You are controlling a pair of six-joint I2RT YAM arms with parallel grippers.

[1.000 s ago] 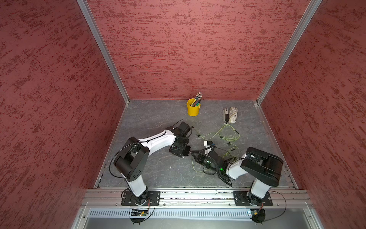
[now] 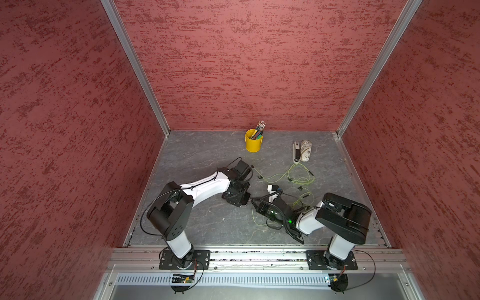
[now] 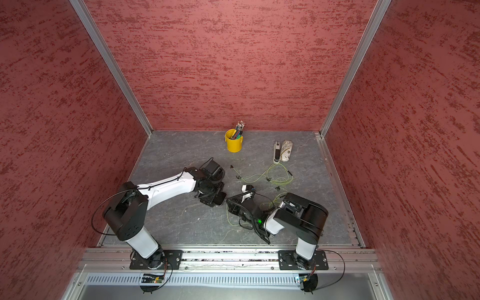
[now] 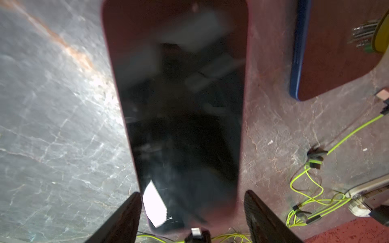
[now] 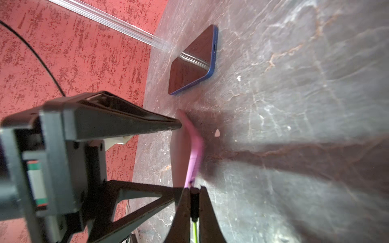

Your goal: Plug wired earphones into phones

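Observation:
My left gripper is shut on a pink-edged phone [image 4: 178, 113], whose dark screen faces the left wrist camera, close above the floor. My right gripper is shut on a black earphone plug [image 5: 194, 202] with a green cable below it, at the pink edge of that phone in the right wrist view. A blue phone [image 4: 332, 48] lies beside the held one. More green earphones [image 2: 300, 172] lie coiled to the right.
A yellow bucket [image 2: 253, 142] of pens stands at the back. A grey device [image 2: 296, 151] and a pale patterned pouch [image 2: 306, 150] lie back right. The floor at far left is clear.
In the top left view, my left gripper and the dark phone have shifted very slightly toward the right gripper, which looks unmoved.

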